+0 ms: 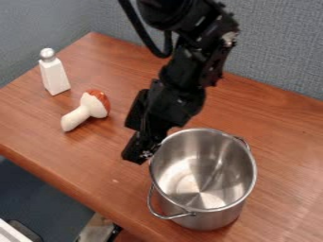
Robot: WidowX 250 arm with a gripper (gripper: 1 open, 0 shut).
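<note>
The black arm hangs down from the top centre, its gripper (142, 144) low over the table just left of the rim of a steel pot (214, 180). The gripper is open; its fingertips are dark and partly hard to make out, with nothing visible between them. A toy mushroom (86, 111) with a red cap and pale stem lies on its side to the left. A white bottle (55, 76) with a silver cap stands upright at the back left.
The wooden table (271, 113) has free room at the back right and at the front left. Its left front edge drops to a dark floor, with some objects at the bottom left. A grey wall runs behind.
</note>
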